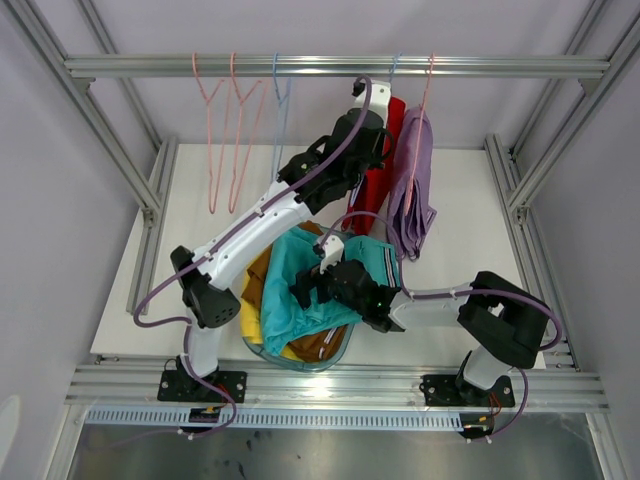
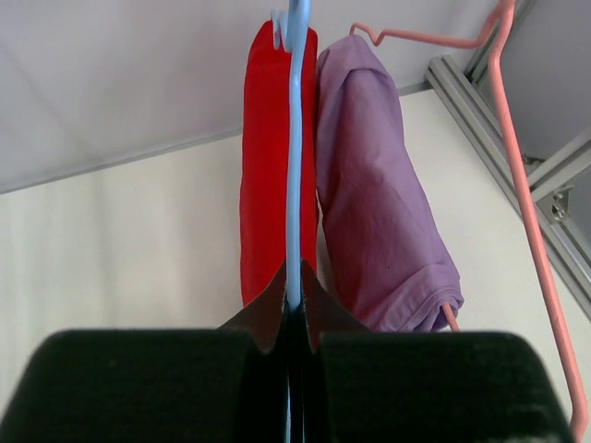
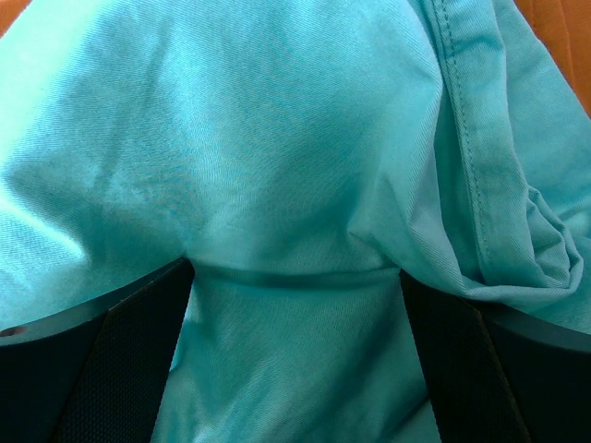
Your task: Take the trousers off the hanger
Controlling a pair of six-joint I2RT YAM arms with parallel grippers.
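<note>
Red trousers (image 1: 378, 190) (image 2: 268, 166) and purple trousers (image 1: 415, 190) (image 2: 379, 203) hang on the right of the rail. My left gripper is up at them, shut around the thin blue hanger (image 2: 295, 166) that runs vertically before the red cloth. A pink hanger (image 2: 517, 166) is to its right. My right gripper (image 1: 310, 285) is open, pressed down on turquoise cloth (image 3: 268, 138) in the basket, fabric lying between its fingers.
The basket (image 1: 300, 362) holds turquoise, brown and yellow garments. Empty pink and blue hangers hang on the left of the rail (image 1: 160, 66). White board (image 1: 450, 220) is clear at the right.
</note>
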